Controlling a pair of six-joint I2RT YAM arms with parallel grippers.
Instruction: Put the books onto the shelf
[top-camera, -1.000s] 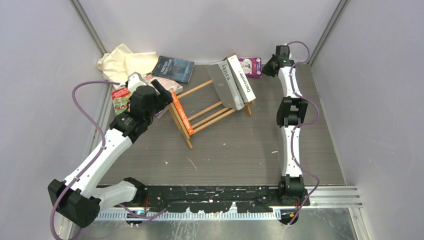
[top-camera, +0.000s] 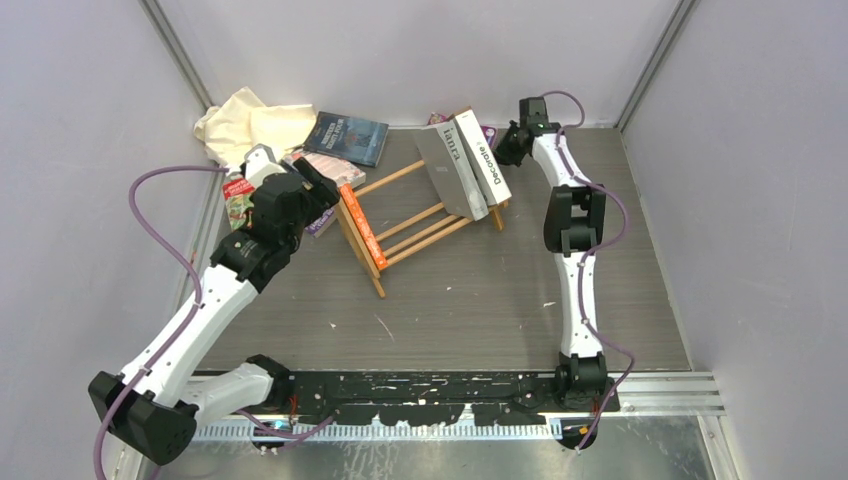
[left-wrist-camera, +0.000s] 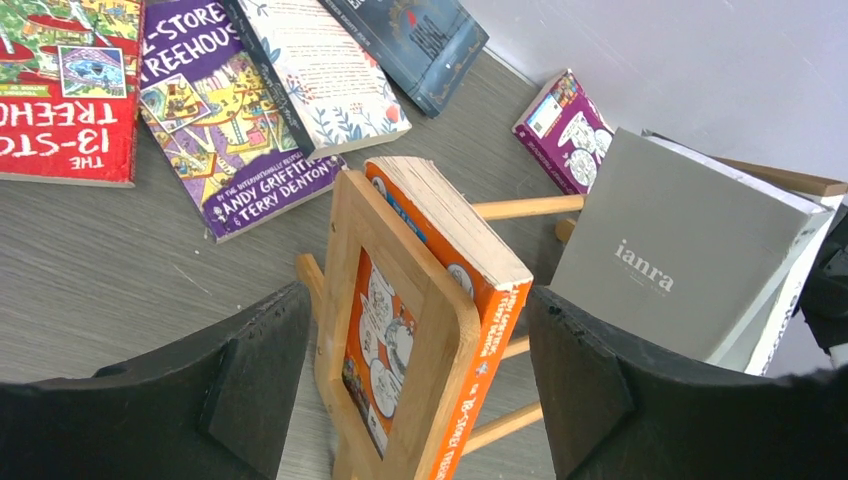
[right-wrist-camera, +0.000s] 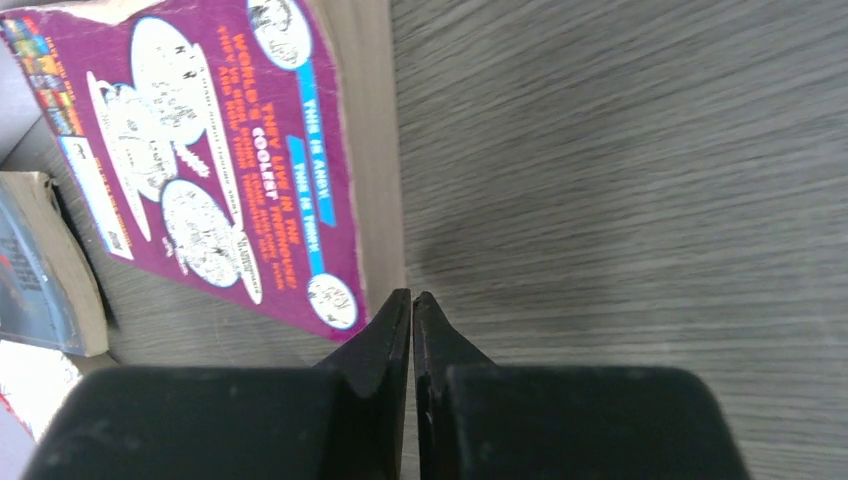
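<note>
A wooden rack (top-camera: 410, 241) stands mid-floor, an orange book (top-camera: 364, 228) upright at its left end. At its right end lean a grey file (top-camera: 450, 170) and a white file (top-camera: 484, 160). Behind them a purple book (right-wrist-camera: 230, 170) lies flat, largely hidden from above. My right gripper is at that book's right edge, its fingertips together with nothing visible between them. Over the rack's left end, my left gripper stands open; its fingers are wide apart above the orange book and hold nothing.
Left of the rack lie a red book (left-wrist-camera: 70, 110), a second purple book (left-wrist-camera: 240, 120), a floral book (left-wrist-camera: 320, 70) and a dark blue book (top-camera: 346, 137). Cream cloth (top-camera: 255, 125) is heaped in the back left corner. Floor in front of the rack is clear.
The right gripper has moved left, and the purple book has slid left with it behind the files. The left arm has shifted very slightly; the rack stays put.
</note>
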